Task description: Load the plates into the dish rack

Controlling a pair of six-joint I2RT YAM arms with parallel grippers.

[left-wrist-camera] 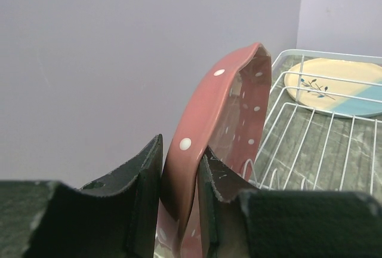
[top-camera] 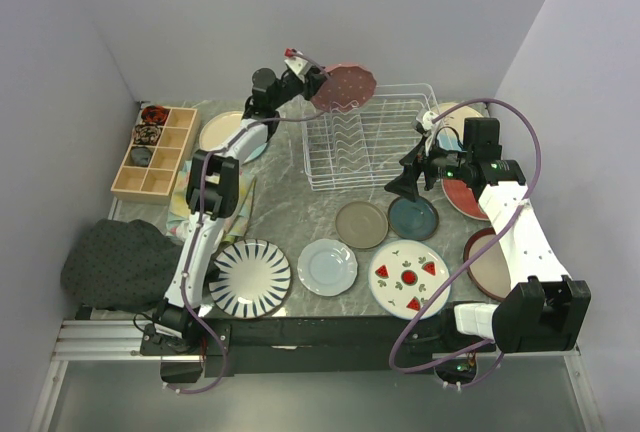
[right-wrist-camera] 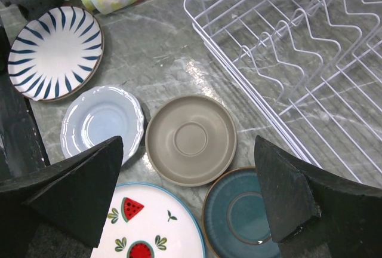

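Note:
A pink plate with white dots (top-camera: 343, 88) stands tilted at the back left of the white dish rack (top-camera: 318, 174). My left gripper (top-camera: 306, 78) is at the plate's left edge. In the left wrist view the plate's rim (left-wrist-camera: 190, 132) lies between the fingers; whether both press on it cannot be made out. My right gripper (top-camera: 416, 178) hangs over the rack's front right, its fingers wide open and empty. Below it in the right wrist view are a taupe plate (right-wrist-camera: 191, 140), a teal plate (right-wrist-camera: 242, 210), a pale blue plate (right-wrist-camera: 102, 120) and a watermelon plate (right-wrist-camera: 156, 225).
A blue-striped plate (top-camera: 250, 278) lies front left. Cream, red and brown-rimmed plates line the right side under and beside my right arm. A wooden divided box (top-camera: 157, 180) sits back left, near a cloth (top-camera: 178, 214). The rack's middle is empty.

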